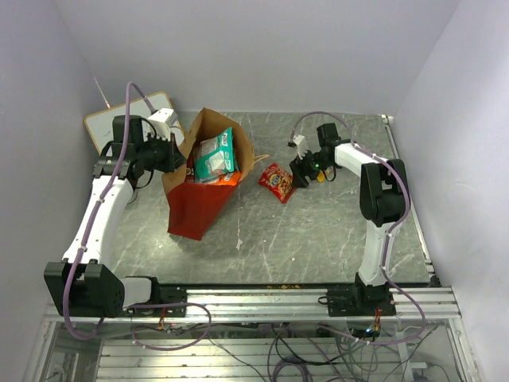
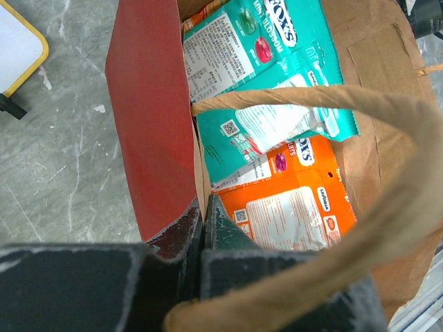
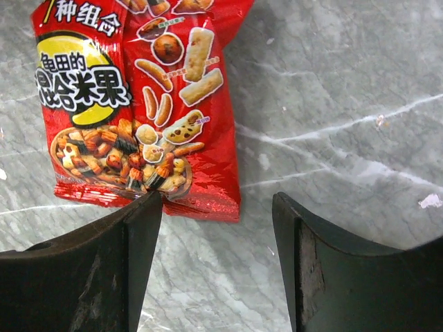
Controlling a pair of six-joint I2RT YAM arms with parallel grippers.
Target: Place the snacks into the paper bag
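The paper bag (image 1: 191, 208), red outside and brown inside, stands tilted left of the table's middle with its mouth open. Teal snack packs (image 2: 242, 128) and an orange pack (image 2: 291, 207) lie inside it. My left gripper is shut on the bag's rim, beside the rope handle. A red snack pack (image 3: 152, 104) lies flat on the table right of the bag. Over its near edge my right gripper stands open; the left finger (image 3: 142, 228) overlaps the pack's bottom edge, and the other is over bare table. A yellow pack (image 1: 321, 176) is mostly hidden under the right arm.
A whiteboard (image 1: 103, 123) leans at the back left, behind the left arm. The grey table (image 1: 278, 247) is clear in front of the red pack. Walls close in at the back and both sides.
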